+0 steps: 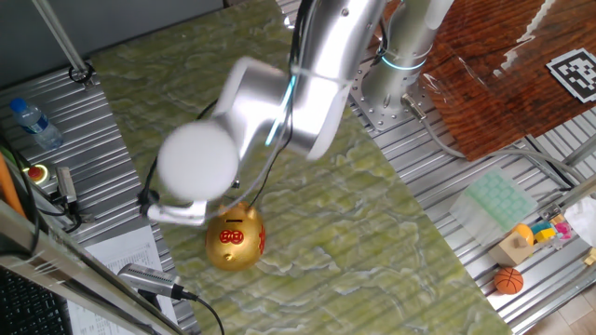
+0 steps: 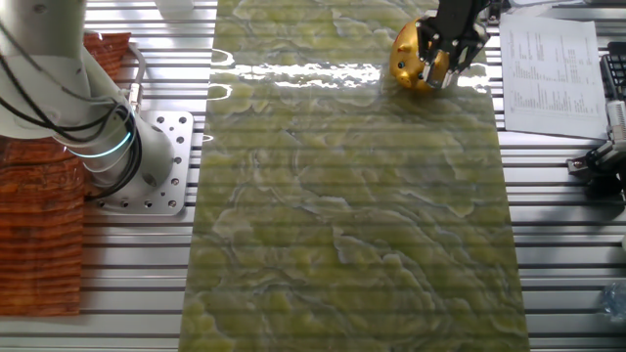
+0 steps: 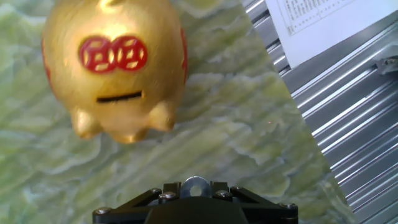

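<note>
A golden piggy bank (image 1: 236, 239) with red coin emblems stands on the green marbled mat. Its dark slot (image 3: 119, 98) faces up in the wrist view, with nothing in it. My gripper appears at the bottom of that view, its fingers (image 3: 169, 190) close together around a small round silver disc (image 3: 194, 185), which looks like a coin or washer. The disc is apart from the slot in that view. In exterior view 2, the dark gripper overlaps the right side of the piggy bank (image 2: 407, 57). Exterior view 1 hides the fingertips beneath the white wrist housing.
Printed paper (image 2: 554, 73) lies beside the mat (image 2: 352, 215), whose middle is clear. A metal device (image 1: 149, 279) with a cable sits near the piggy bank. A pale green box (image 1: 492, 203) and a small basketball (image 1: 508, 281) are off to the right.
</note>
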